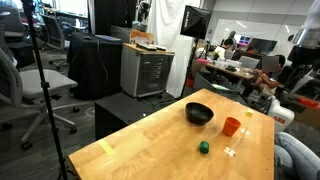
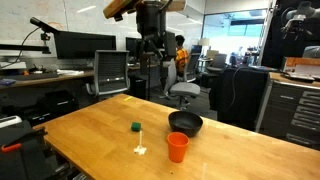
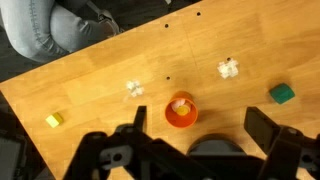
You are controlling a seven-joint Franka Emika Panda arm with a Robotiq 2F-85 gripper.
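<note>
My gripper stands open above the table, with nothing held between its fingers. In exterior view 2 the gripper point(image 2: 157, 50) hangs well over the tabletop. Beneath it in the wrist view is an orange cup point(image 3: 173, 115), which has something yellow inside. A black bowl point(image 3: 215, 145) lies close to the cup, partly covered by the gripper's body. Off to the right is a small green block point(image 3: 282, 93); a yellow block point(image 3: 54, 120) is far left. In exterior view 2 the cup point(image 2: 178, 148) stands upright in front of the bowl point(image 2: 186, 123).
Small white pieces point(image 3: 228, 69) lie on the wooden table point(image 1: 150, 140). Someone's jeans-clad leg point(image 3: 55, 32) is beside the table edge. A black case point(image 1: 118, 113) stands along another side. Much of the tabletop is bare.
</note>
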